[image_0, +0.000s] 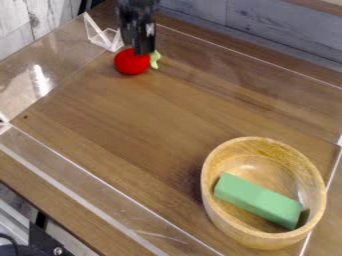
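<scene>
My dark gripper (140, 40) is at the top of the view, above and just behind a round red object (131, 62), open, with its fingers blurred. A small yellow-green thing (155, 60) shows beside the red object. A wooden bowl (218, 187) at the lower right holds a green block (259, 202).
A white wire-like holder (103, 35) stands left of the gripper near the back. The wooden table (134, 140) is clear through the middle. Its left edge runs along the lower left, and a grey wall closes off the back right.
</scene>
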